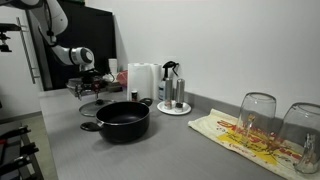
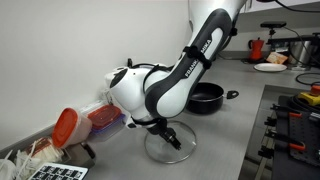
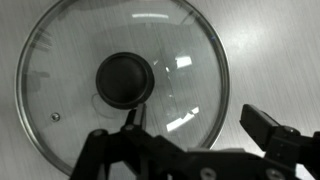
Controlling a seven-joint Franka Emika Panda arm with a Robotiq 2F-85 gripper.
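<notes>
A round glass lid (image 3: 205,40) with a black knob (image 3: 125,80) and a metal rim lies flat on the grey table. My gripper is open above the lid in the wrist view. One dark finger overlaps the lid just below the knob, the other (image 3: 260,124) is beyond the rim to the right. Nothing sits between them. In exterior view 2 the lid (image 2: 170,143) lies under the gripper, whose arm hides part of it. A black pot (image 2: 206,98) stands uncovered behind the arm.
In exterior view 1, a plate (image 1: 174,109) with shakers and two upturned glasses (image 1: 257,112) on a yellow cloth line the wall side. Red containers (image 2: 70,127) and a utensil rack crowd the left of exterior view 2. Table space in front of the pot is clear.
</notes>
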